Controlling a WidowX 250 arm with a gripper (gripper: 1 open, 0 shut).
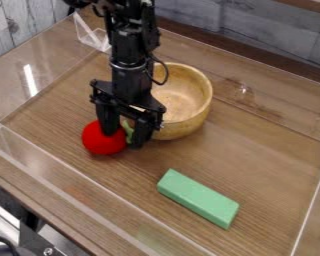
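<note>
My black gripper (125, 123) is lowered over a red round object (101, 141) on the wooden table, at the front left of a tan bowl (190, 95). Its dark fingers hang at the red object's upper right, with a small green item partly hidden behind them. I cannot tell whether the fingers are open or shut, or holding anything.
A green block (198, 197) lies at the front right of the table (263, 140). The table's left edge and a grey wall are at the left. The right side of the table is largely clear.
</note>
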